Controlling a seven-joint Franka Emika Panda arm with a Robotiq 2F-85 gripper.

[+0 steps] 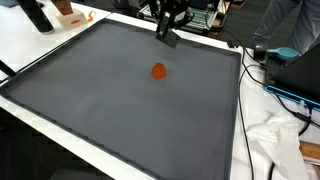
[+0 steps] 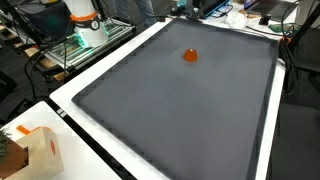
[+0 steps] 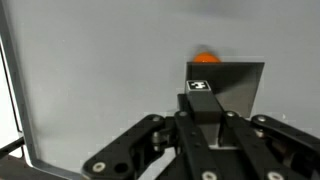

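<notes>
On the dark grey tray (image 1: pixel 110 105) rests a small orange object (image 1: pixel 158 71), also seen as an orange piece (image 2: pixel 190 55) in exterior view 2. My gripper is shut on a flat dark grey piece (image 3: pixel 238 88), whose top edge is roughly straight. In the wrist view this piece partly covers the orange object (image 3: pixel 206 57). Exterior view 1 has the held piece (image 1: pixel 168 38) at the back of the tray, behind the orange object and apart from it. Whether its lower edge touches the tray, I cannot tell. The arm is cropped out at the top of exterior view 1.
A white cloth or bag (image 1: pixel 276 140) lies right of the tray, near dark cables. A black cylinder, a pale block and a small orange piece stand past its far left corner. Most of the tray's front and middle is bare.
</notes>
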